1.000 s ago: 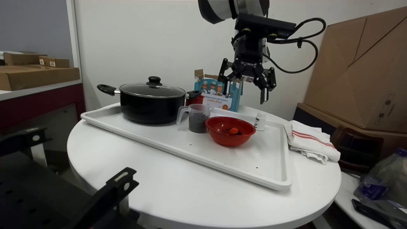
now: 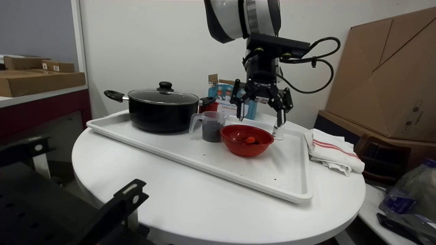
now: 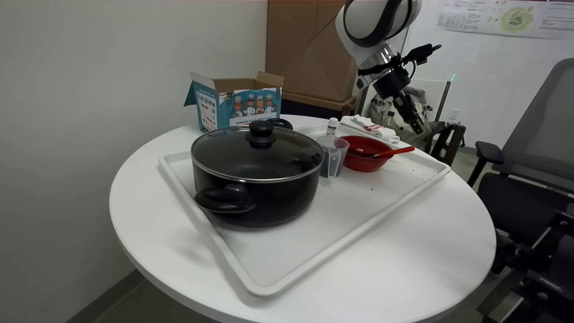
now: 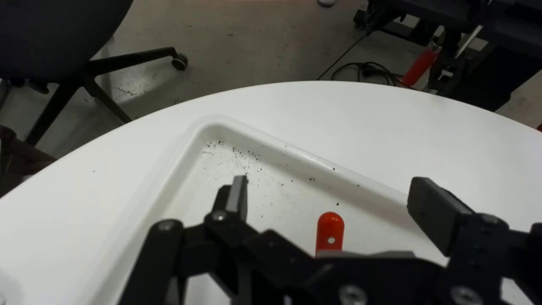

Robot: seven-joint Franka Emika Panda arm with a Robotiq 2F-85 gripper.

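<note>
In exterior view 1 my gripper (image 2: 261, 119) hangs above the red bowl (image 2: 241, 150), fingers wide apart and nothing between them. The bowl rests on the white tray (image 2: 184, 161). A red utensil leans in it; its red handle (image 3: 395, 152) sticks out over the rim in exterior view 2. The wrist view shows the holed end of the red handle (image 4: 330, 231) between my fingers and apart from both, its lower part hidden by the gripper body. Left of the bowl stands a clear measuring cup (image 2: 212, 127) with dark contents.
A lidded black pot (image 2: 163, 112) fills the tray's left part. A small white-capped bottle (image 3: 332, 127) stands behind the cup. Beyond are a blue box (image 3: 239, 105) and a folded towel (image 2: 333, 151). Dark specks dot the tray's otherwise clear corner.
My gripper has come down toward the bowl and slightly left in exterior view 1, its fingers still open. The bowl, cup and pot have not moved.
</note>
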